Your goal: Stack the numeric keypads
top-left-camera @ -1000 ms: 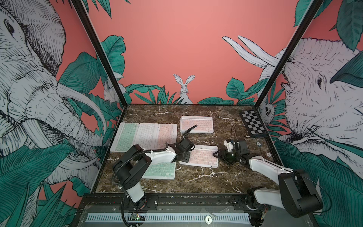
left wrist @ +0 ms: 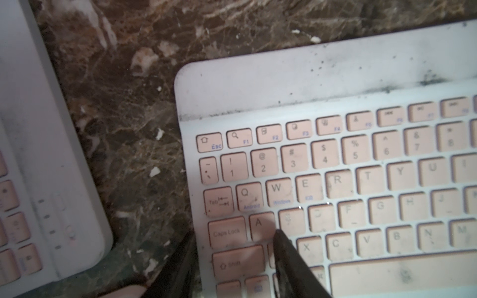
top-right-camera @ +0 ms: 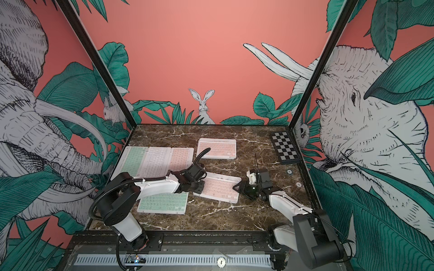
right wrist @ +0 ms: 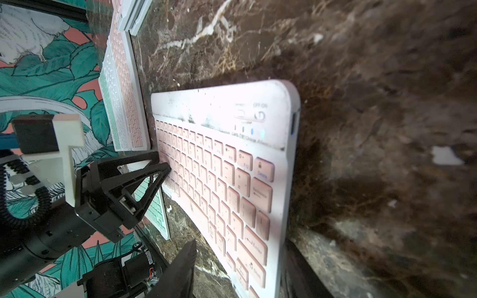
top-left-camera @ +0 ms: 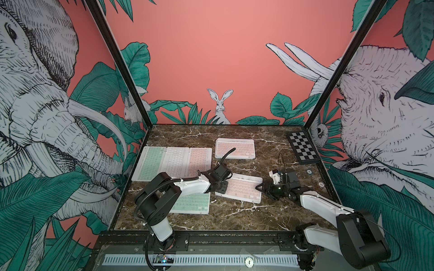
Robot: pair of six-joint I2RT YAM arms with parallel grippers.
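Observation:
A pink-keyed white keyboard (top-left-camera: 244,188) lies at the middle front of the table. My left gripper is shut on its left edge, seen in the left wrist view with a fingertip over the keys. My right gripper is at the keyboard's right end, its fingers apart on either side of that end in the right wrist view, part open. Another pink keyboard (top-left-camera: 235,149) lies behind. Green, white and pink keyboards (top-left-camera: 176,160) lie side by side at the back left, and a green one (top-left-camera: 189,205) lies at the front left, partly under my left arm.
A checkered board (top-left-camera: 303,146) lies at the back right, with small discs (top-left-camera: 309,171) near the right edge. Bare marble (top-left-camera: 271,216) shows at the front right and between the rear keyboard and the board.
My right gripper and arm have shifted slightly right, and the keyboard's right end has moved slightly right and toward the front. My left arm is nearly still.

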